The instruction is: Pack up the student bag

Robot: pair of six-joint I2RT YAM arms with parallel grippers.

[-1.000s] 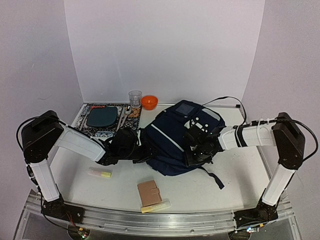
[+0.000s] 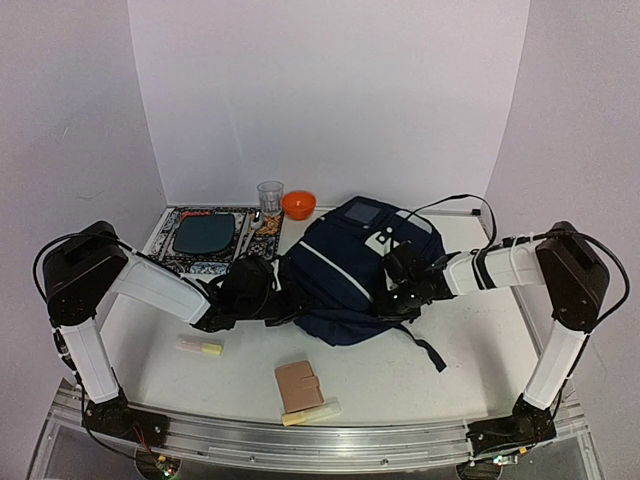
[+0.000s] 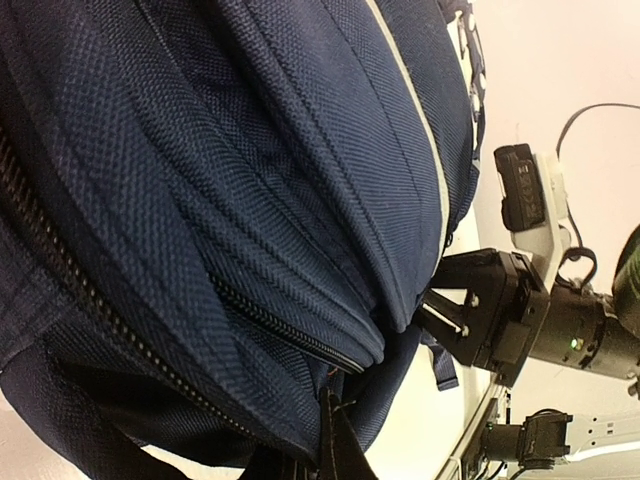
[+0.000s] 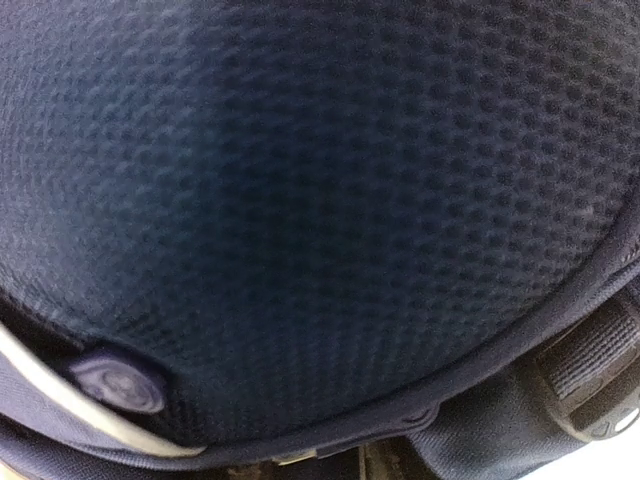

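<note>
The navy student bag [image 2: 335, 255] lies at the back centre with its zippered edge [image 3: 110, 310] gaping toward the front. At the bag's left front is my left gripper [image 2: 290, 314]; in the left wrist view its narrow fingers look shut on the bag's edge. My right gripper [image 2: 385, 314] touches the right front of the bag, but its grip is hidden by fabric. A brown notebook [image 2: 297, 385] lies in front, a clear yellow-ended case [image 2: 311, 413] against its lower edge. Another such case [image 2: 200, 345] lies to the left.
Back left, a patterned mat [image 2: 168, 232] carries a dark plate [image 2: 204, 233] and cutlery [image 2: 249, 232]. A clear glass [image 2: 270, 196] and an orange bowl [image 2: 298, 205] stand behind. A loose strap [image 2: 430, 354] trails at the bag's right front. The front right table is clear.
My right gripper has shifted slightly back and to the right. The bag's right side and loose strap have moved a little. My left arm looks still.
</note>
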